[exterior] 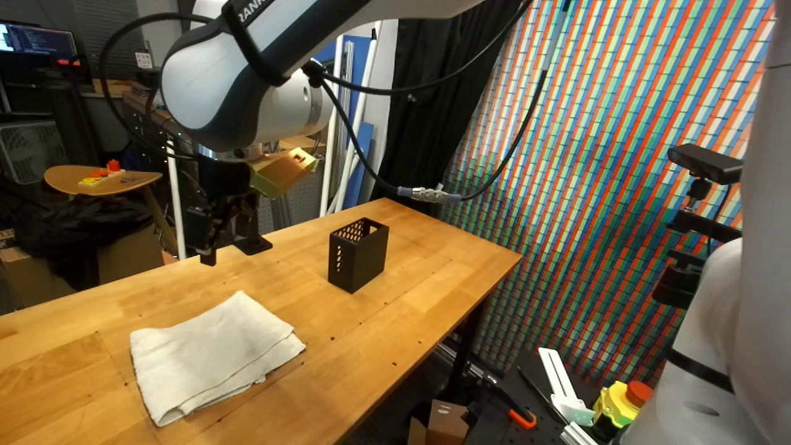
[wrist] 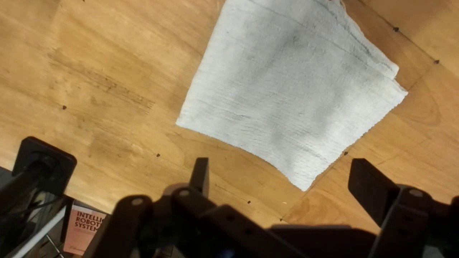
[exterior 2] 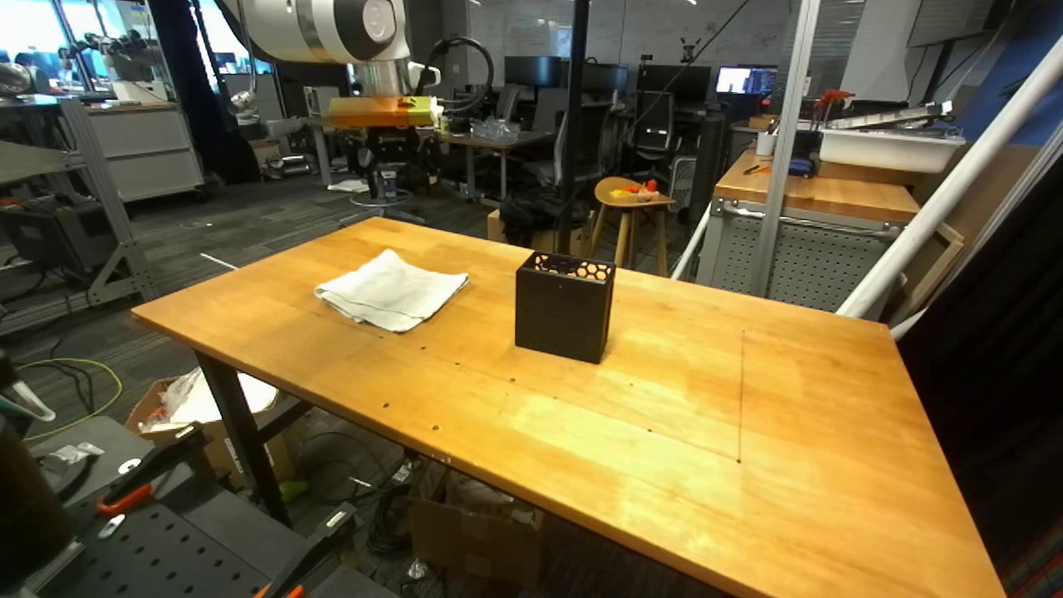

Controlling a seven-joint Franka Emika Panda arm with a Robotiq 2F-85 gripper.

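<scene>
A folded white cloth (exterior: 215, 352) lies flat on the wooden table, its corners slightly uneven. In the wrist view the cloth (wrist: 288, 86) fills the upper middle, beyond the fingertips. My gripper is open, its two fingers wide apart with a corner of the cloth showing between them, below. It hangs well above the table's far side, seen from the side in exterior view 1. A black open-topped box with a honeycomb-perforated side (exterior 2: 564, 309) stands upright on the table, apart from the cloth. The bottom of its inside is hidden.
A black post base (wrist: 45, 165) sits at the table edge, near the gripper in the wrist view. The table's wide end (exterior 2: 797, 438) beyond the box is clear. On a lower surface beside the table is a red-topped yellow button (exterior: 626, 404).
</scene>
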